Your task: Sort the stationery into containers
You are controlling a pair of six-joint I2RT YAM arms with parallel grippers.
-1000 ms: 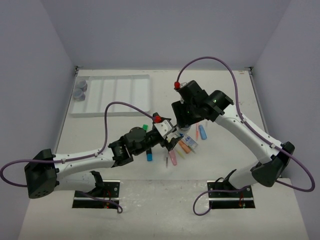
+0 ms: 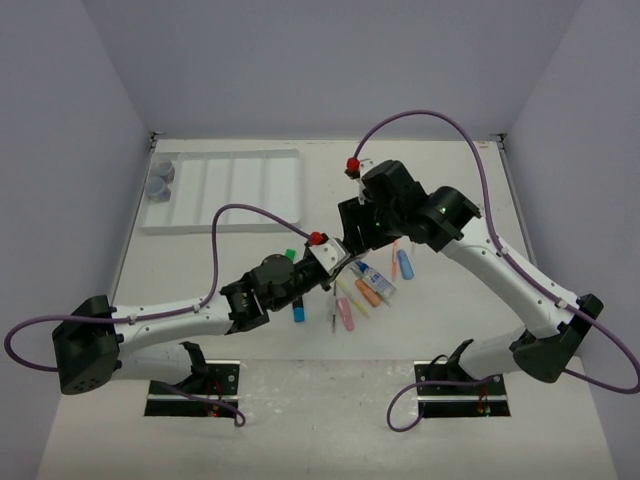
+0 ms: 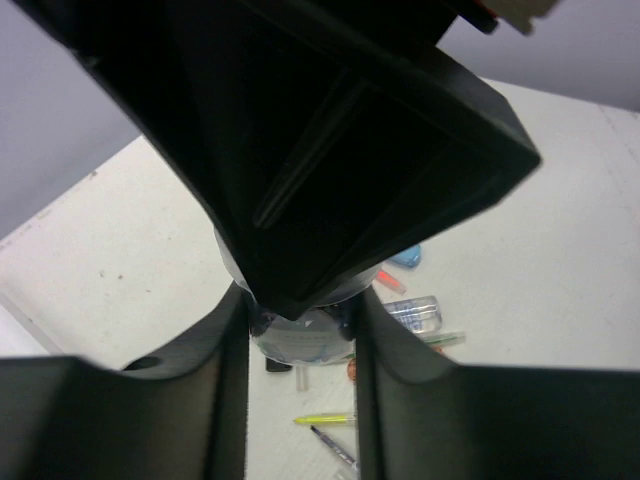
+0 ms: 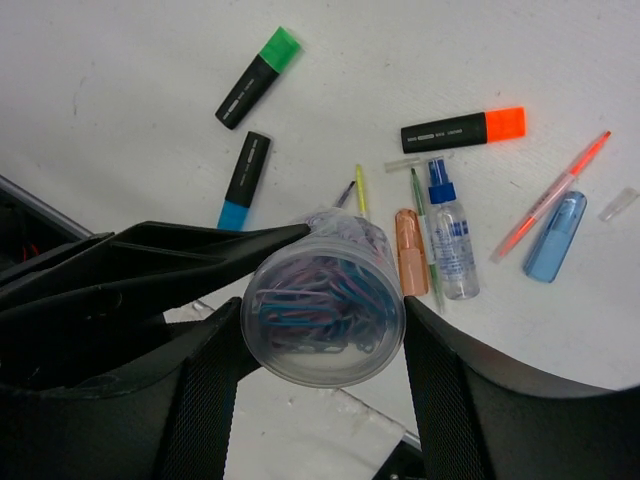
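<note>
A clear round jar of paper clips (image 4: 325,362) is held above the table between both arms. My right gripper is shut on it, one finger against each side. From the left, my left gripper also closes around the jar's other end; in the left wrist view its fingers touch both sides. On the table lie a green-capped marker (image 4: 258,78), a blue-capped marker (image 4: 245,182), an orange-capped marker (image 4: 463,130), a spray bottle (image 4: 455,245), an orange-brown highlighter (image 4: 411,253), a blue highlighter (image 4: 555,237) and an orange pen (image 4: 552,197). From above, the grippers mostly hide the jar.
A white compartment tray (image 2: 220,229) stands at the back left, with two clear round containers (image 2: 157,189) in its left part. A pink highlighter (image 2: 345,314) lies near the front. The table's back right is clear.
My left gripper's fingers have narrowed from wide open to close around the jar. The right gripper has come slightly down and left, bringing the jar to the left one.
</note>
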